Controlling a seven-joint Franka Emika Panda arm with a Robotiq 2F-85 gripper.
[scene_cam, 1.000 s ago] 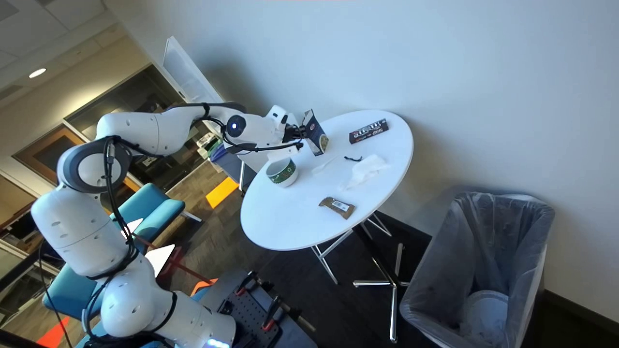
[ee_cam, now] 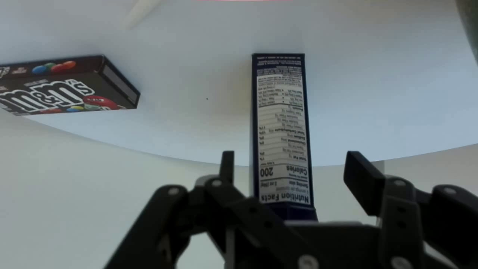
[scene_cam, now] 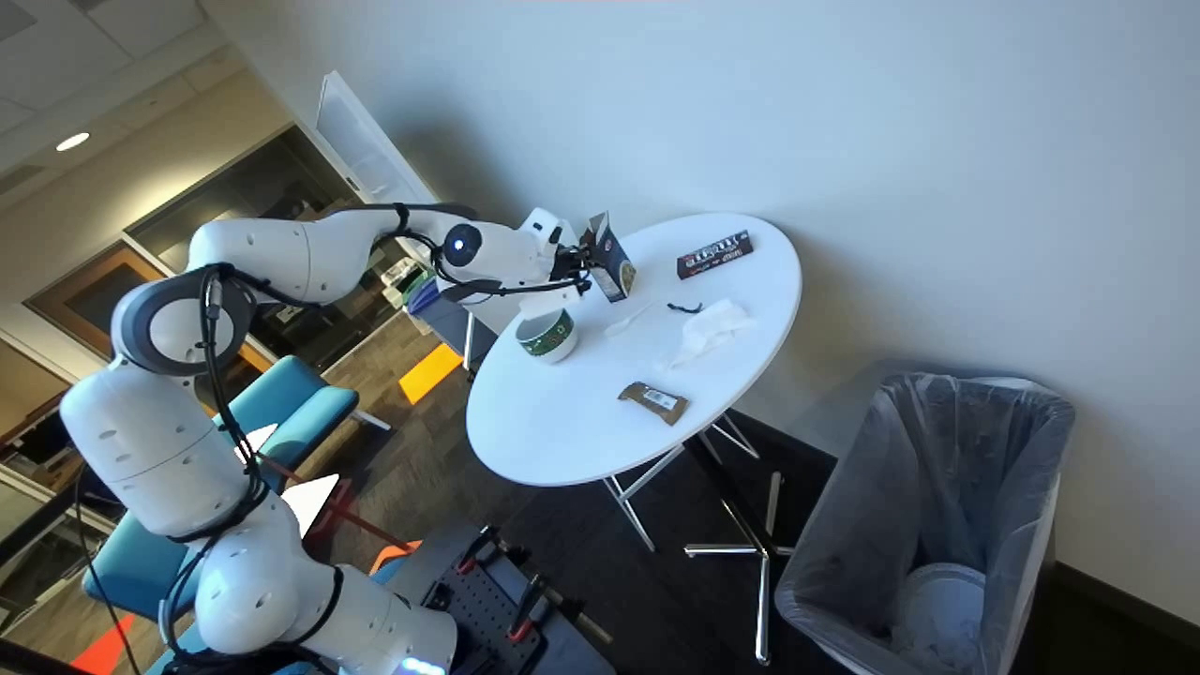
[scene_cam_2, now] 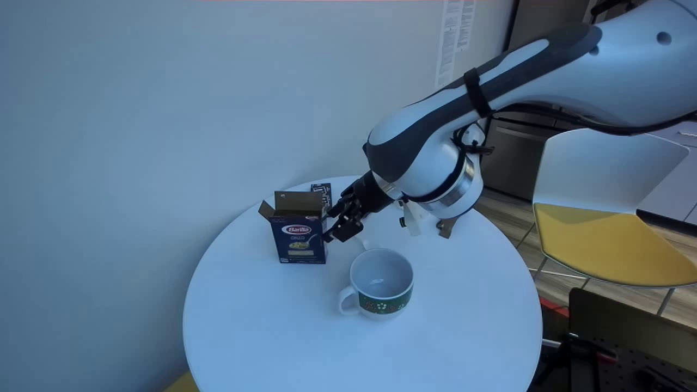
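In the wrist view a dark blue Barilla orzo box stands with its nutrition panel facing my gripper. The fingers are spread wide, one to each side of the box, with a visible gap on both sides, so nothing is gripped. Exterior view 2 shows the box upright, its top flaps open, and my gripper at its right side. From exterior view 1, the gripper is close against the box, partly overlapping it.
A white mug with a green band sits near the gripper. An M&M's box, crumpled white tissue, a brown wrapper and a small dark strip lie on the round table. A lined bin stands on the floor.
The gripper and wrist have shifted slightly lower beside the box. The box has barely moved, and the other objects stay where they were.
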